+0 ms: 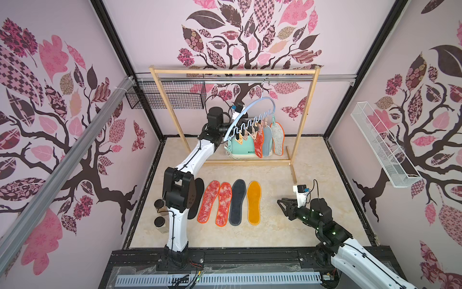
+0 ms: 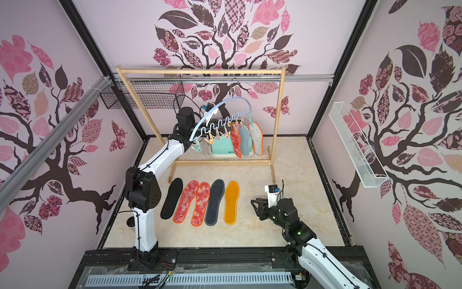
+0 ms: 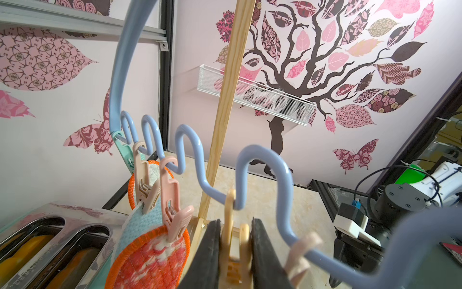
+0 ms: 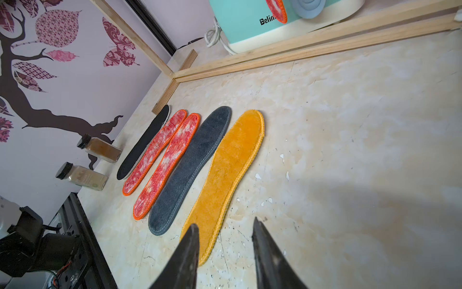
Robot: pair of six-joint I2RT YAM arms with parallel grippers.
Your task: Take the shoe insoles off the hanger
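Observation:
A blue hanger (image 1: 263,99) with clips holds several insoles: red (image 1: 258,143), grey-blue (image 1: 267,142) and pale with orange rim (image 1: 278,139). My left gripper is up at the hanger, shut on a cream clip (image 3: 230,207) that shows no insole in view. My right gripper hangs low at the front right, open and empty. On the floor lie a black insole (image 4: 142,144), two red insoles (image 4: 166,166), a dark grey one (image 4: 187,173) and a yellow one (image 4: 223,178), in a row.
A wooden rack (image 1: 235,71) frames the hanger, with a mint appliance (image 4: 235,26) behind the insoles. Two jars (image 4: 86,175) stand at the left. Wall baskets (image 1: 385,144) hang at both sides. The floor right of the yellow insole is clear.

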